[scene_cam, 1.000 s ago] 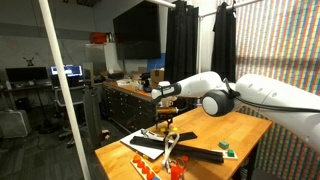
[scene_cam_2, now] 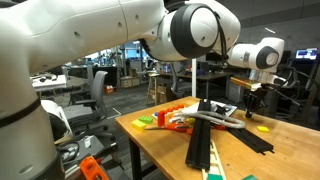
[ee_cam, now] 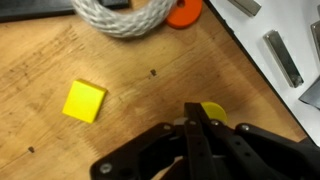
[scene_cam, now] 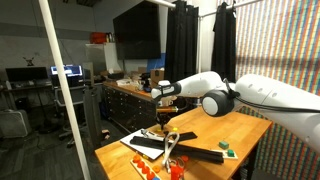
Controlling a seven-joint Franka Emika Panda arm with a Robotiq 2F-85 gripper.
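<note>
In the wrist view, the black fingers of my gripper are shut on a round yellow piece point(ee_cam: 213, 110), partly hidden by the fingers. To their left, a square yellow block point(ee_cam: 84, 101) lies apart on the wooden table. Exterior view 1 has the gripper point(scene_cam: 162, 121) low over the table's far part, beyond the long black bar point(scene_cam: 195, 153); its fingers are too small to make out there. From exterior view 2, the yellow block point(scene_cam_2: 262, 128) shows on the tabletop near the arm's lower end.
A grey rope loop point(ee_cam: 125, 20) and an orange round piece point(ee_cam: 184, 12) lie at the wrist view's top. A white surface with metal parts point(ee_cam: 283, 58) is on its right. Red items point(scene_cam: 177, 172) and a green block point(scene_cam: 224, 144) sit nearer the front. In exterior view 1, the table's right side point(scene_cam: 235, 127) has two small green blocks on it.
</note>
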